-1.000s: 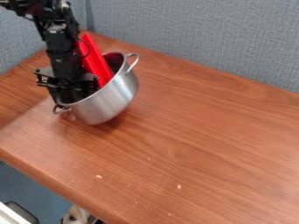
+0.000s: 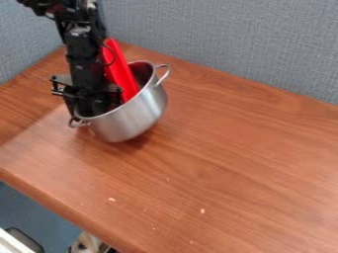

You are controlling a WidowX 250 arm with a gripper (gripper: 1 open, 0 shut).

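A steel pot (image 2: 132, 119) with two loop handles stands near the table's left end, seeming somewhat tilted. A long red object (image 2: 118, 63) sticks up out of it, leaning. My black gripper (image 2: 85, 104) is at the pot's left rim, its lower part hidden inside or behind the pot, so I cannot tell how its fingers stand or what is between them.
The wooden table (image 2: 231, 168) is clear to the right and in front of the pot. A grey padded wall (image 2: 238, 40) runs behind it. Past the table's left edge, at lower left, are white and dark items.
The pot, the red object and my gripper have moved slightly to the right over the last second.
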